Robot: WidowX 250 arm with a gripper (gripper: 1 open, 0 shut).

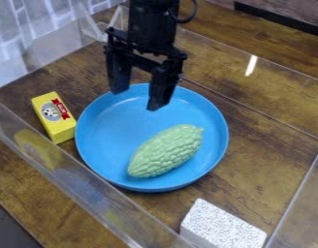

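Note:
My black gripper [141, 82] hangs open over the back part of a blue plate [112, 136], its two fingers spread apart with nothing visible between them. A green bumpy bitter gourd [166, 151] lies on the front right part of the plate, below and in front of the gripper. A yellow box [53, 118] lies on the table at the plate's left.
A white speckled block [221, 229] lies at the front right. Clear walls run along the left, front and right edges. The wooden table [263, 97] is bare to the right of the plate and at the back.

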